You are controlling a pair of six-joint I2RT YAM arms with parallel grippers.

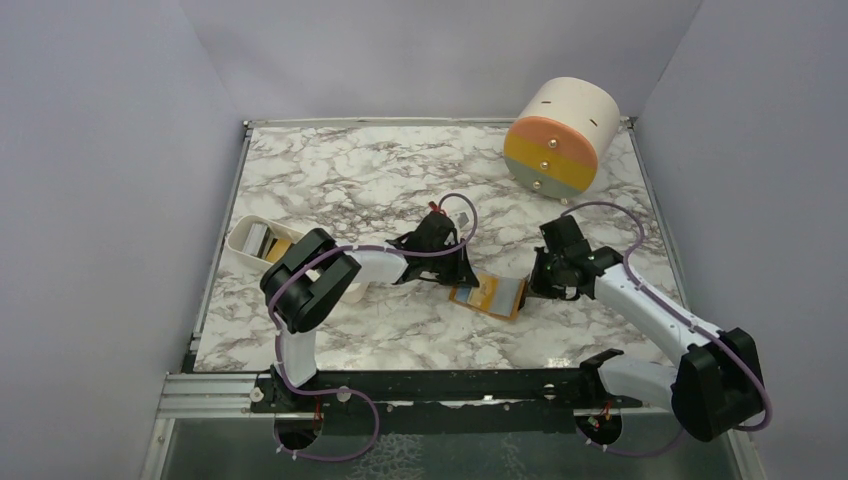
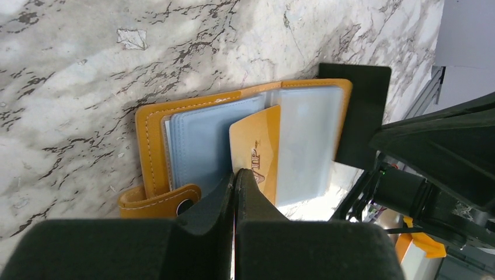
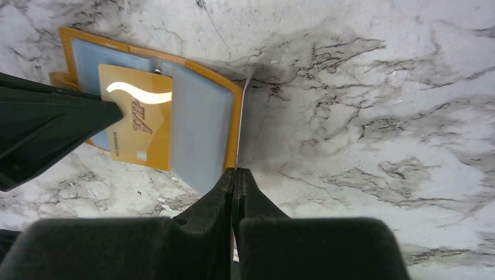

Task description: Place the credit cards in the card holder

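The open card holder (image 1: 493,296), tan-edged with pale blue pockets, lies on the table between both grippers. A yellow card is at its middle, slightly tilted in the left wrist view. My left gripper is shut, its tips against this card's near edge; whether any edge is pinched between them is hidden. A black card (image 2: 362,114) stands at the holder's right edge, its lower part hidden behind that edge. In the right wrist view it shows edge-on as a thin line running into the tips of my right gripper, which is shut on it.
A white box (image 1: 242,236) with more cards stands at the left, partly behind the left arm. A striped cylindrical cabinet (image 1: 560,140) stands at the back right. Behind and in front of the holder the marble table is clear.
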